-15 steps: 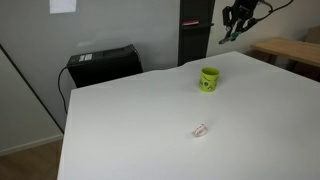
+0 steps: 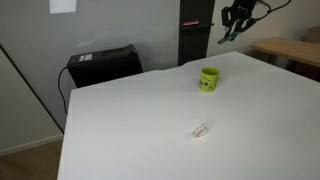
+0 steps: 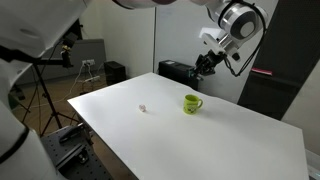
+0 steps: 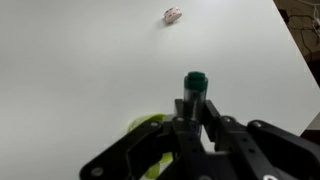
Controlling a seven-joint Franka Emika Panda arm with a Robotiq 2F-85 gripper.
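My gripper is shut on a slim, marker-like object (image 4: 195,82) with a dark green end, which points away from the gripper. In exterior view 1 the gripper (image 2: 233,28) hangs above the table's far right part, the object slanting down from it. A yellow-green mug (image 2: 209,80) stands upright on the table below, apart from the gripper. Exterior view 2 shows the mug (image 3: 191,104) too. The gripper's body hides much of the mug (image 4: 145,121) in the wrist view. A small white and reddish item (image 2: 200,130) lies on the table.
The white table (image 2: 120,130) is mostly bare, with broad free room around the mug. A black box-shaped device (image 2: 104,66) stands at its back left edge. A wooden surface (image 2: 290,50) lies beyond the far right.
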